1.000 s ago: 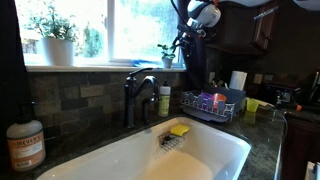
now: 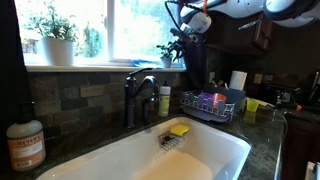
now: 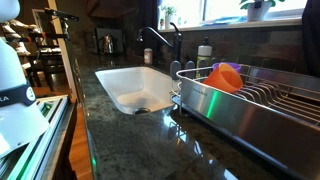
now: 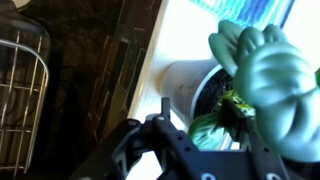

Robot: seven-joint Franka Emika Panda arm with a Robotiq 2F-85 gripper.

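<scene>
A potted plant with thick green leaves [image 4: 275, 85] fills the right of the wrist view, and its white pot [image 4: 185, 82] stands just behind the black gripper. Some lower leaves reach in around the fingers, so whether anything lies between them is hard to make out. In exterior view 1 the gripper [image 2: 179, 38] hangs at the window sill, close by the small plant [image 2: 168, 50]. Exterior view 2 shows only a white piece of the arm [image 3: 18, 100] at its left edge, with the gripper outside the picture.
Below the sill a metal dish rack [image 2: 232, 98] holds colored cups [image 2: 207, 101]. The white sink [image 2: 150, 160] has a black faucet [image 2: 130, 95] and a soap bottle [image 2: 164, 101] behind it. Another potted plant [image 2: 57, 45] sits farther left along the sill.
Over the last second the gripper has shifted slightly left and down beside the small plant. The sink, rack and bottles look the same.
</scene>
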